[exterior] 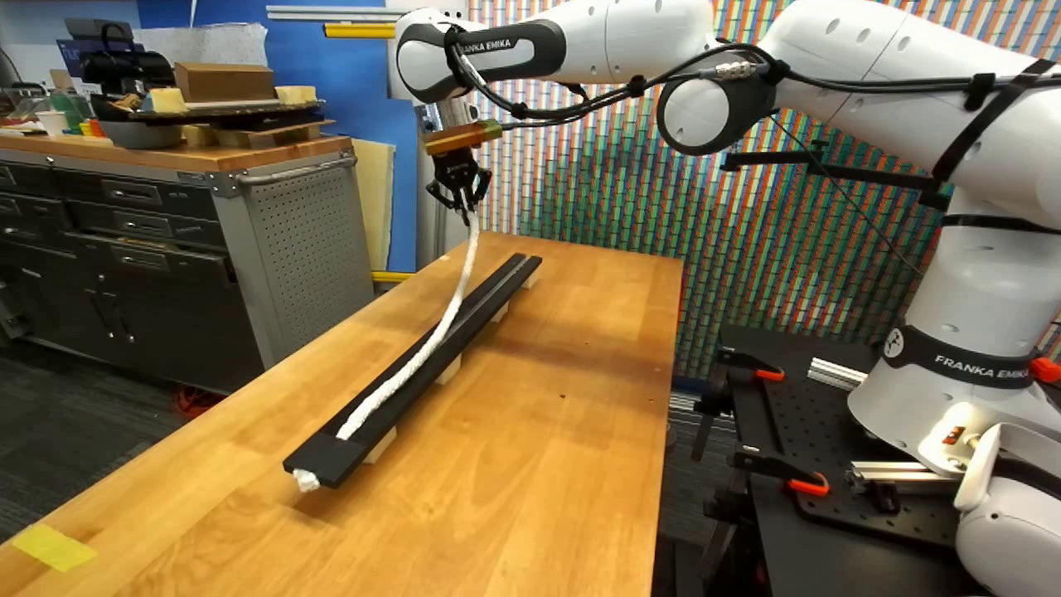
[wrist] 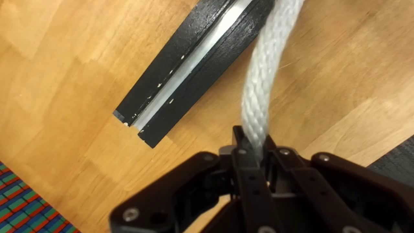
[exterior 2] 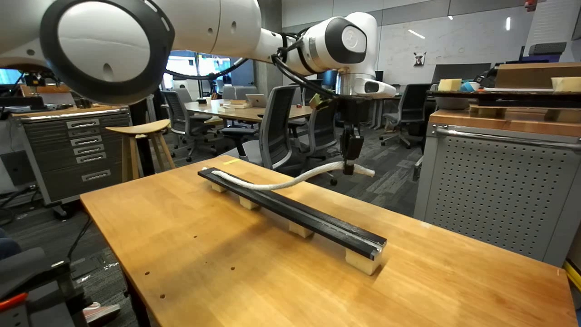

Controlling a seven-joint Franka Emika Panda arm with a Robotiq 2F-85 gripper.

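A white braided rope [exterior: 458, 297] runs from the near end of a long black channel [exterior: 325, 457] up into my gripper [exterior: 465, 212]. My fingers are shut on the rope, well above the table, and a short free tail of it sticks out past the fingers in the second exterior view. Close to the fingers, the wrist view has the rope [wrist: 260, 73] hanging beside the channel [wrist: 182, 73], whose bright groove is empty at its far end. Along the near part, the rope lies on or in the channel; how deep it sits I cannot tell.
Small wooden blocks [exterior 2: 363, 262] hold the channel off the wooden table [exterior 2: 179, 240]. To the right of the channel in the first exterior view, the tabletop is bare. A grey cabinet [exterior: 298, 249] stands beyond the table's left edge.
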